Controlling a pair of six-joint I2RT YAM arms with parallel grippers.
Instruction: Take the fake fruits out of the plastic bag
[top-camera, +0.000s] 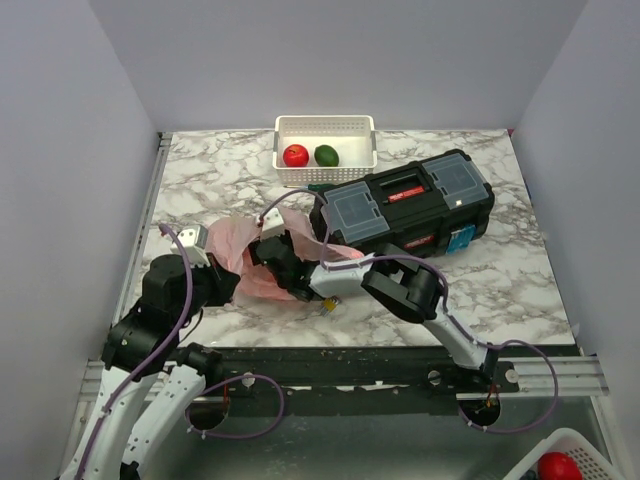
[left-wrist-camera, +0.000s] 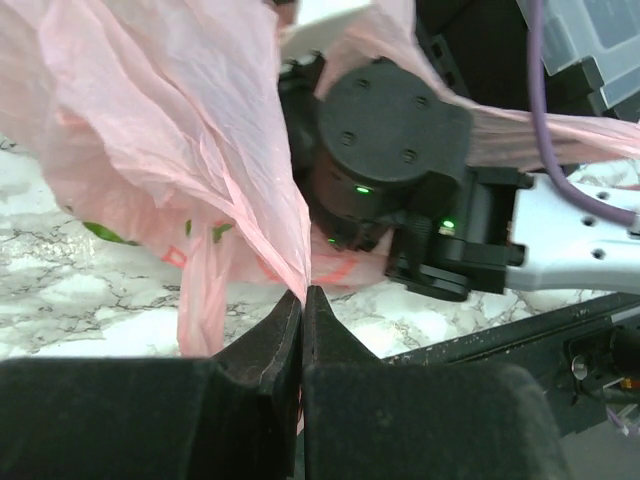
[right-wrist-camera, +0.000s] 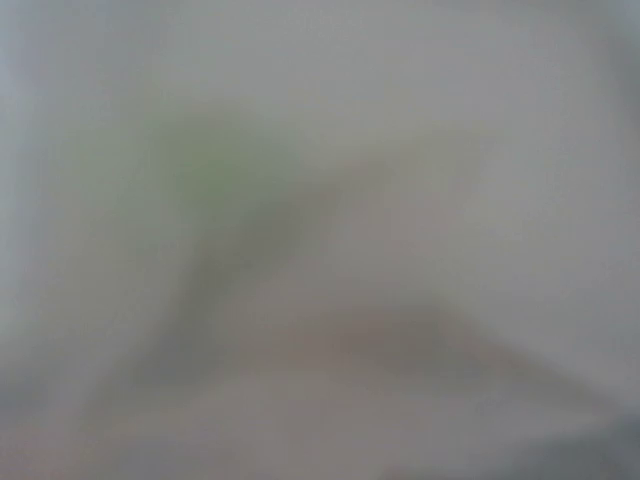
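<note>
The pink plastic bag lies on the marble table between my arms. In the left wrist view my left gripper is shut, with the gathered edge of the bag running in between its fingertips. My right gripper reaches into the bag; film covers its fingers, so their opening cannot be made out. The right wrist view is a grey-pink blur with a faint green patch. A red fruit and a green fruit sit in the white basket at the back.
A black toolbox stands close to the right of the bag. One red object is in another white basket at the bottom right corner. Bare table shows at the back left and front right.
</note>
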